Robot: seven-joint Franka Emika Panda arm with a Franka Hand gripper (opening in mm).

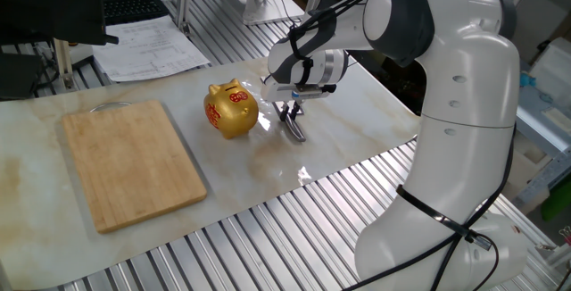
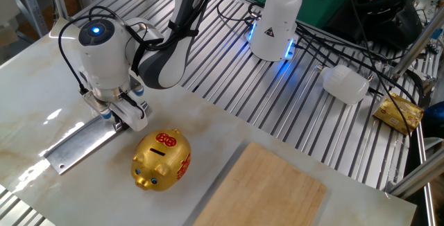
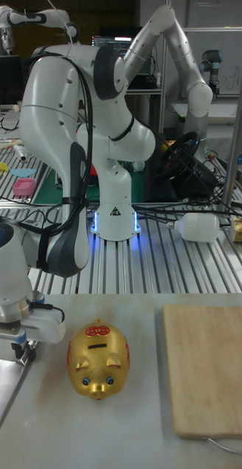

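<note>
A flat silver metal blade (image 2: pixel 87 143), with a small hole near its far corner, shows in the second exterior view, lying on or just over the tabletop. Its curved metal handle (image 1: pixel 294 128) shows in the first view, just under my gripper (image 1: pixel 291 110). My gripper points down at the place where handle and blade meet, dark fingers close to the metal. Whether they are shut on it or stand around it cannot be made out. In the third view, my gripper (image 3: pixel 23 350) is at the left edge. Beside it stands a gold piggy bank (image 2: pixel 161 160) with red markings, apart from the fingers.
A wooden cutting board (image 1: pixel 134 166) with a metal loop lies past the piggy bank. Papers (image 1: pixel 147 48) lie behind the tabletop. On the slatted surface by the arm's base rest a white rounded object (image 2: pixel 345 84) and a gold package (image 2: pixel 399 113).
</note>
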